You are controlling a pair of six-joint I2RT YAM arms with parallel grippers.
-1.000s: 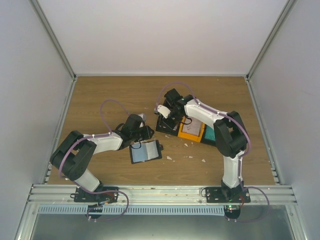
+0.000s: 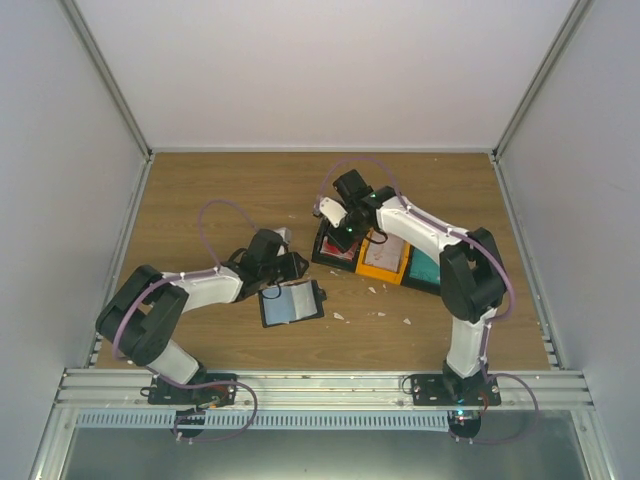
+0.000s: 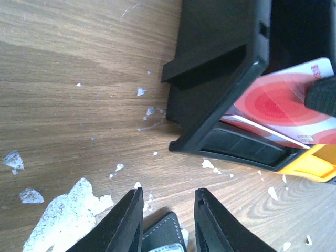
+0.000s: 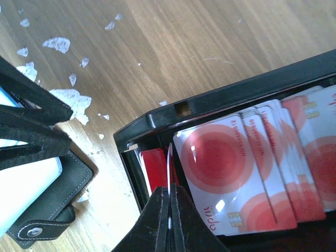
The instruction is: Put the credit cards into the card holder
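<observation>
My right gripper is shut on a thin card (image 4: 169, 163), seen edge-on and upright in the right wrist view. It hangs over a black bin beside a row of red-and-white credit cards (image 4: 215, 157). Another red card (image 4: 155, 167) leans by the bin's end wall. The card holder (image 2: 290, 303), black with pale pages, lies spread flat on the table; its strap with a snap button (image 4: 34, 231) shows in the right wrist view. Above the holder's edge, my left gripper stands open with nothing between its fingers.
The black bin (image 3: 210, 118) stands at the back, touching a yellow bin (image 2: 362, 265) of cards; a further dark bin with green cards (image 2: 424, 267) is on the right. White flecks (image 3: 68, 218) mark the wood. The table's left side is clear.
My right gripper and arm have shifted slightly to the right, and more of the red cards shows in the bin. The left gripper and the card holder look unmoved.
</observation>
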